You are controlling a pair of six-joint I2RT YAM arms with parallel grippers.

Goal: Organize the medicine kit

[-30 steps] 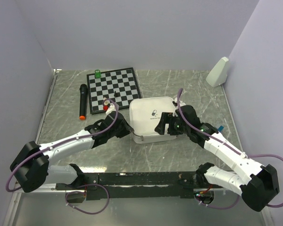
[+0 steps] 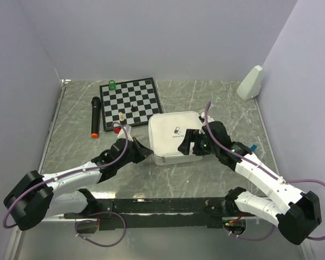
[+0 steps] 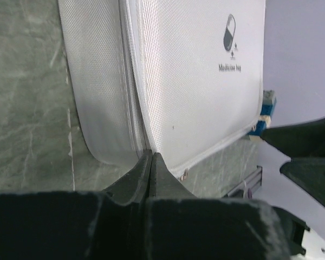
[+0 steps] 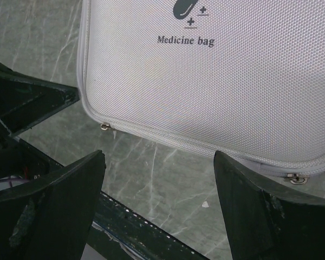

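The white medicine bag (image 2: 168, 132) lies on the marble table, its printed lid up; in the left wrist view its layered edge (image 3: 97, 81) shows. My left gripper (image 2: 150, 152) is shut at the bag's front left edge, the fingertips against the zipped rim, nothing seen between them. My right gripper (image 2: 189, 142) is open over the bag's right part; in the right wrist view its fingers span the front edge, where a zipper pull (image 4: 297, 179) shows.
A checkered board (image 2: 130, 97) with small items sits at the back left, a black microphone (image 2: 96, 114) beside it. A white object (image 2: 251, 83) stands at the back right. The table's front centre is clear.
My left arm has shifted slightly down in the top view, its wrist lower. The right arm and the bag look unchanged.
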